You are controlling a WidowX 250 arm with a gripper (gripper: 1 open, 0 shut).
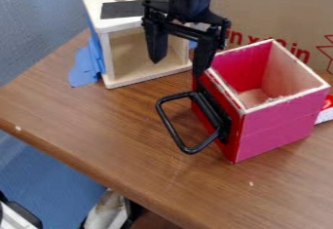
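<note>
My black gripper [178, 53] hangs in the upper middle, open, its two fingers apart with nothing visible between them, in front of a white-topped wooden box [128, 65] with a dark strip on top. The right finger is at the left edge of an open red and pink box [279, 129]. That box has a black bar handle [170, 124] on its left side, below my gripper.
A blue cloth [84, 69] lies left of the white box. A cardboard panel [279, 14] with red print stands behind. The wooden table [92, 145] is clear at front left; its edge drops to a blue floor.
</note>
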